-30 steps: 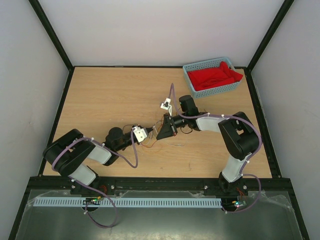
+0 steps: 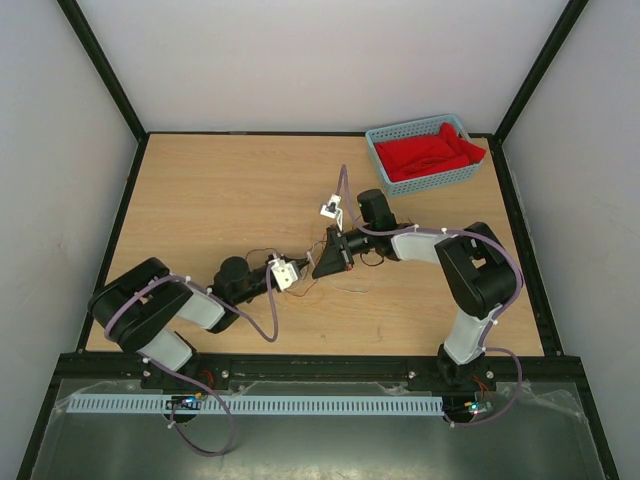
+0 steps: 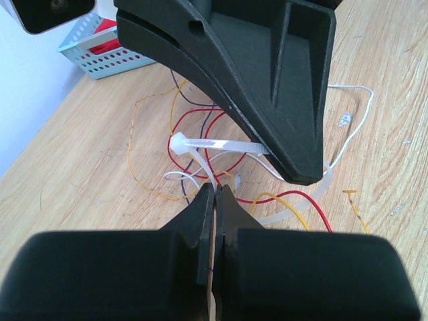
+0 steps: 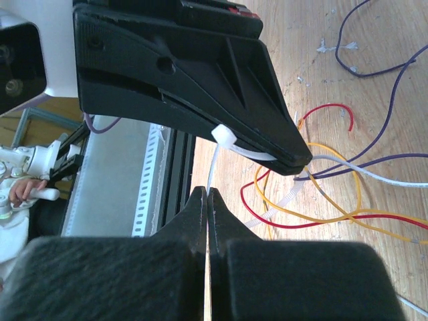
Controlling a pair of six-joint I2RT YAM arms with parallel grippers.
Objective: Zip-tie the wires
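Both grippers meet over a tangle of wires at the middle of the table. In the left wrist view, my left gripper is shut on the thin tail of a white zip tie, whose head [image 3: 178, 143] sits just above. My right gripper is shut, a thin white strip running into its fingertips from the zip tie's head [image 4: 224, 136]. Each wrist view shows the other gripper close above its own fingers. Red wires [image 3: 319, 212], yellow wires [image 4: 358, 187], purple wires [image 4: 384, 124] and white wires [image 4: 394, 182] lie beneath, loosely crossed.
A blue basket [image 2: 395, 131] with red cloth [image 2: 420, 155] stands at the back right. The back left of the table [image 2: 200, 180] is bare.
The left arm has shifted very slightly near the wires; the right arm looks almost still.
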